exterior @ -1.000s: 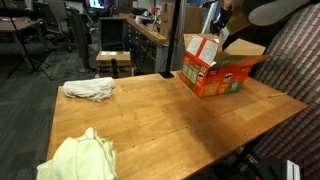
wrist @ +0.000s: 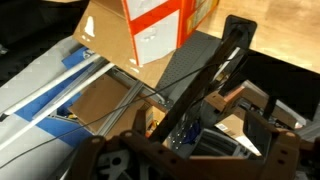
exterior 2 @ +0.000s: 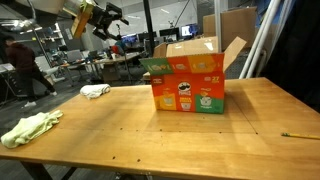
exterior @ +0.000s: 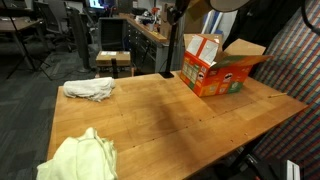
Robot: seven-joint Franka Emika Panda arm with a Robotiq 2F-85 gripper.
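High over the table, clear of the box, hangs my gripper, its fingers open and nothing visible between them. In exterior view 1 it is at the top edge, left of the box. A red and orange cardboard box with green trim stands on the table, flaps up and open; its inside is hidden. Part of the box shows at the top of the wrist view. A white folded cloth lies at the table's far left. Nearer the front left is a crumpled pale green cloth.
The wooden table is bare in the middle. A thin pencil-like stick lies beyond the box, near the table's right side. Black chairs and desks stand in the background.
My arm has risen and swung left in exterior view 1, away from above the box. The box and both cloths have stayed in place.
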